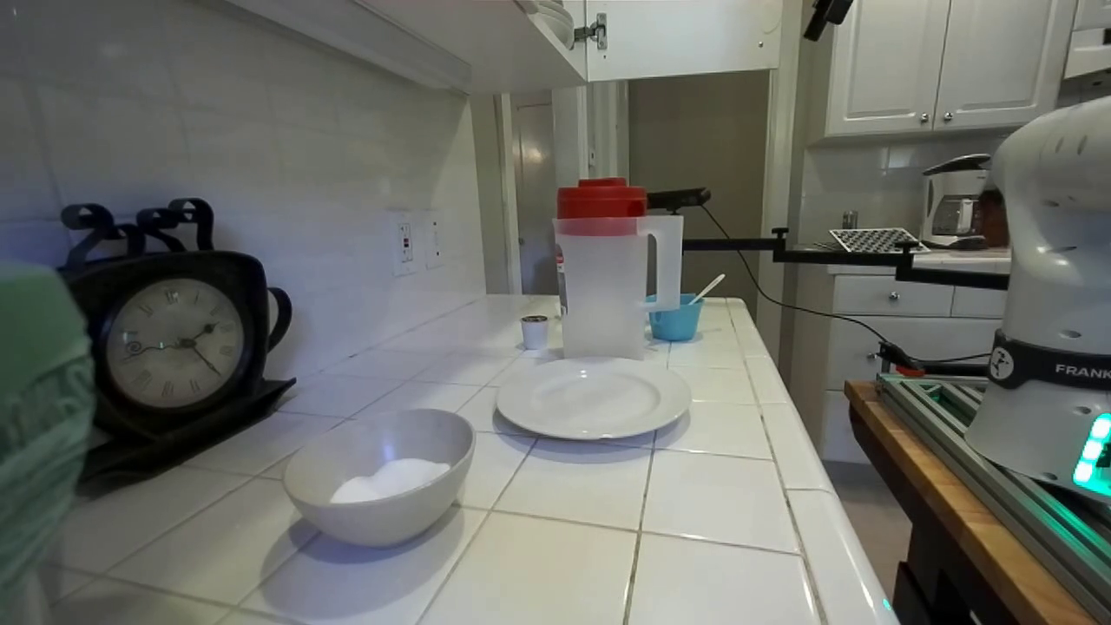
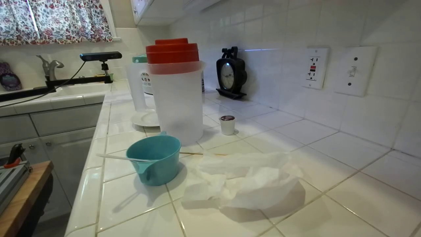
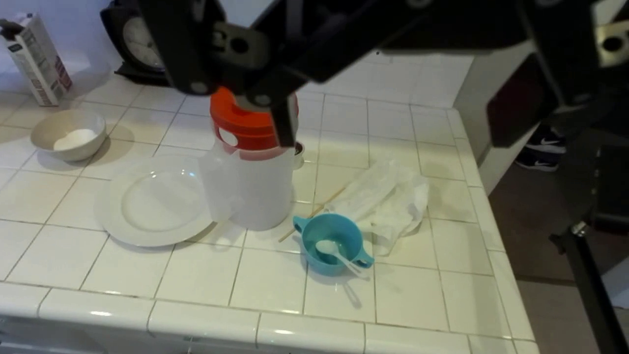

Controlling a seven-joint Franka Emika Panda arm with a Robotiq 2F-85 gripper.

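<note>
In the wrist view my gripper stands open high above the counter, its two fingers wide apart and nothing between them. The left finger (image 3: 284, 121) overlaps a clear pitcher (image 3: 259, 189) with a red lid. Right of the pitcher a teal cup (image 3: 331, 236) holds a white spoon (image 3: 336, 253). Beside the cup lie a crumpled white paper (image 3: 401, 203) and a thin wooden stick (image 3: 295, 232). A white plate (image 3: 156, 203) sits left of the pitcher, and farther left a bowl (image 1: 380, 469) contains something white.
A small pod cup (image 2: 227, 125) rests near the pitcher. A black clock (image 1: 172, 333) and a carton (image 3: 38, 59) stand toward the wall. An open cabinet door (image 1: 682, 36) hangs above the counter. The front tiles in exterior view 1 are bare except for the bowl at left.
</note>
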